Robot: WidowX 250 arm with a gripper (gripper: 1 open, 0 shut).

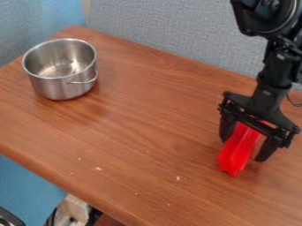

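A red elongated block (236, 152) lies on the wooden table at the right. My black gripper (245, 139) is lowered around it, fingers on either side of its upper part; whether they press on the block I cannot tell. A steel pot (59, 78) with wire handles stands at the back left.
The wooden table (136, 150) is clear between pot and block. A grey padded wall (171, 26) runs along the back, and the table's left edge drops to a blue surface.
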